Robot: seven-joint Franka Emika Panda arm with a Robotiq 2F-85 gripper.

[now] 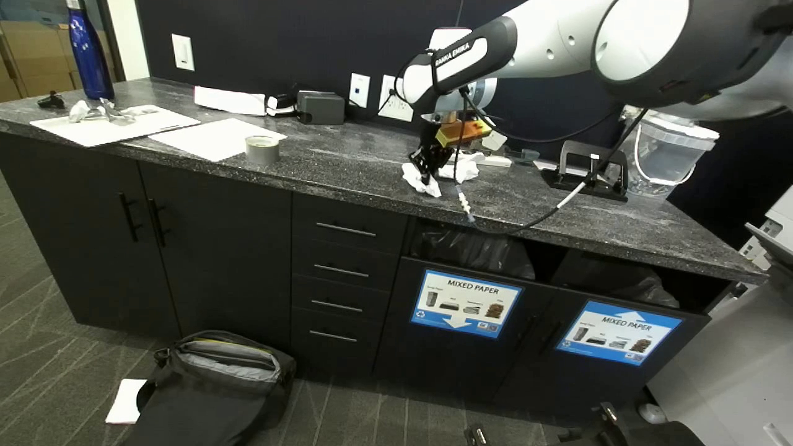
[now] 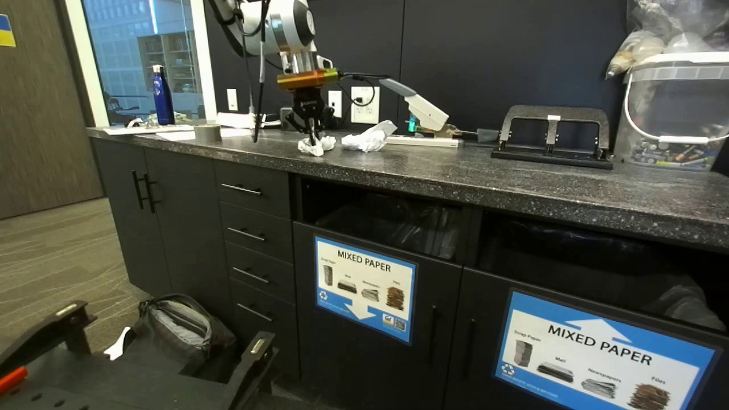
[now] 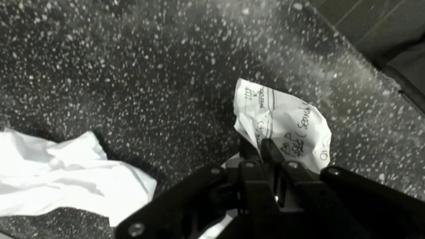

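Note:
Between the fingers of my gripper is a crumpled white paper (image 3: 298, 123) with handwriting on it, and the fingers are shut on its near part. In exterior view 1 this crumpled paper (image 1: 421, 181) is low over the counter, under the black fingers; whether it touches the surface is hard to tell. A second crumpled paper (image 3: 67, 171) lies on the counter to the left in the wrist view, apart from the gripper. Exterior view 2 shows that second paper (image 2: 369, 138) just right of the held one (image 2: 316, 144).
Below the counter edge are two open bin slots (image 1: 476, 251) with mixed-paper signs (image 1: 466, 303). A black hole punch (image 2: 552, 136) and a clear bucket (image 2: 673, 116) stand to the right. A tape roll (image 1: 261, 149) and flat paper sheets (image 1: 215, 139) lie left. Loose cables hang from the arm.

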